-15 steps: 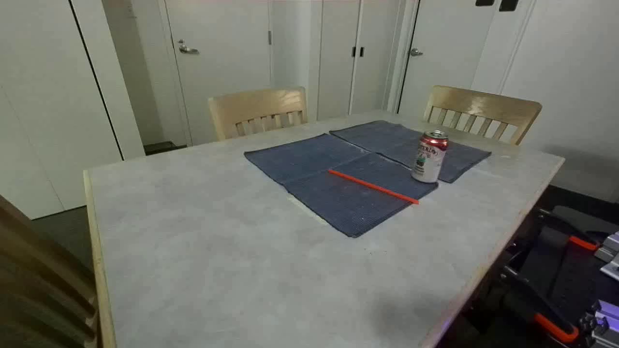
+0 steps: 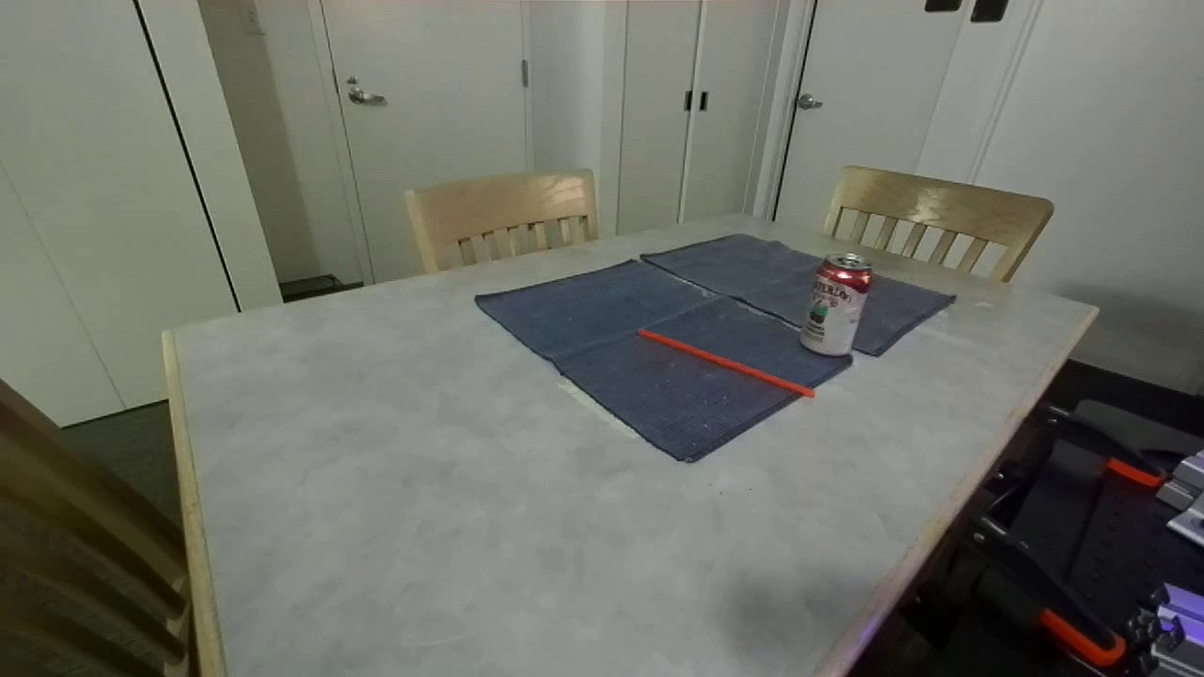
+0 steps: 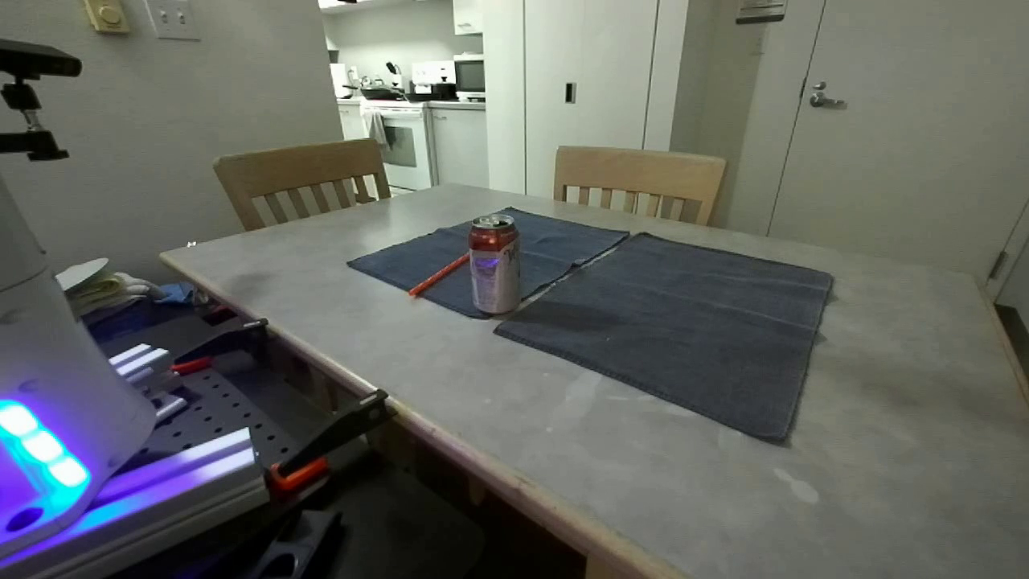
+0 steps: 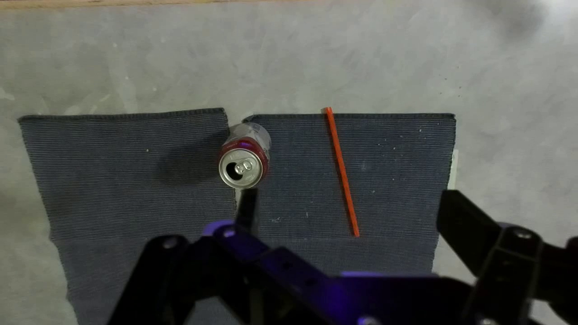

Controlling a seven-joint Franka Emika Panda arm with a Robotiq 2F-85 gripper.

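An opened red and white drink can (image 2: 835,307) stands upright on the table at the near edge of two blue-grey placemats. From above, the can (image 4: 244,160) sits by the seam between the mats. A thin orange-red straw (image 2: 722,362) lies across one mat, its one end reaching past the mat's edge. In the wrist view the straw (image 4: 342,172) is right of the can. My gripper is open, its black fingers wide apart with nothing between them. It hangs above the table, and exterior view 1 shows only its fingertips, at the top edge right of centre.
The placemats (image 3: 675,328) lie flat side by side. Around them the grey tabletop (image 2: 451,485) is bare. Chairs (image 2: 508,214) stand along the table's far sides. Clamps (image 3: 318,449) grip the table edge beside the robot's base.
In exterior view 1, the can, straw and placemats stay where they were. No movement shows there.
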